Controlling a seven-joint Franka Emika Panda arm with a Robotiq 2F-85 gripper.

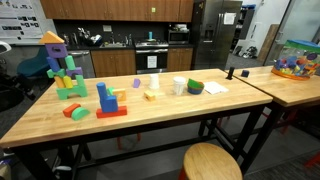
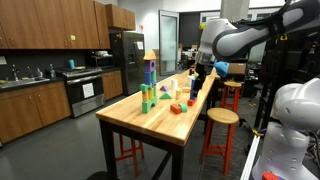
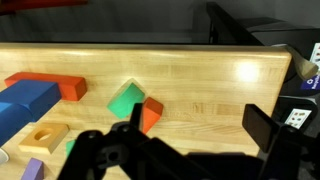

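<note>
My gripper is over the table's edge in the wrist view, its dark fingers spread wide and mostly bare wood between them. A green block (image 3: 126,100) and a small orange-red block (image 3: 152,113) lie side by side near the left finger. Farther left are a blue block (image 3: 36,95), a long red block (image 3: 70,87) and a yellow block (image 3: 45,137) with a hole. In exterior view 1, a tower of green and purple blocks (image 1: 67,83) carries an orange roof (image 1: 53,38); blue blocks (image 1: 107,101) stand at the red block (image 1: 112,112).
White cups (image 1: 179,85) and a blue bowl with a green piece in it stand toward the table's right. A clear tub of colored pieces (image 1: 297,62) sits on another table. Wooden stools (image 1: 211,162) stand by the front edge. The right front tabletop is mostly clear.
</note>
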